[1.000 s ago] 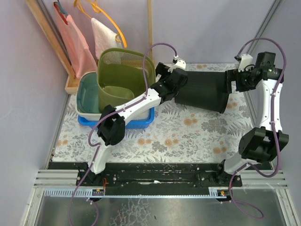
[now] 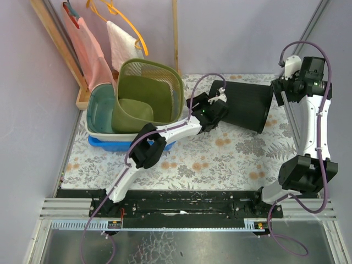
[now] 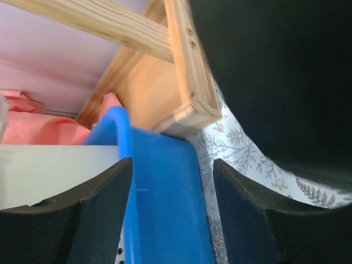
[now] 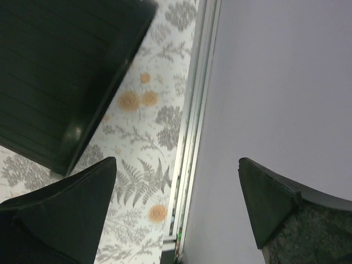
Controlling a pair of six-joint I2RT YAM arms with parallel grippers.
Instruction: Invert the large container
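Observation:
The large black container (image 2: 242,104) lies tilted on the patterned mat in the middle right. My left gripper (image 2: 201,102) is at its left end, fingers apart; in the left wrist view the container's dark side (image 3: 280,82) hangs above the fingers (image 3: 258,225), with the blue tub's edge visible between them. My right gripper (image 2: 278,88) stands open just right of the container, whose ribbed surface (image 4: 60,66) shows at the upper left of the right wrist view, clear of the fingers (image 4: 66,214).
Stacked bins with a green basket (image 2: 137,110) and blue tub (image 3: 170,198) fill the left. A wooden stand (image 3: 192,82) is behind them, a wall (image 4: 264,99) at the right. Free mat lies in front.
My left gripper has moved down and toward the front at the container's left end. My right gripper has shifted right, away from the container, which has turned slightly.

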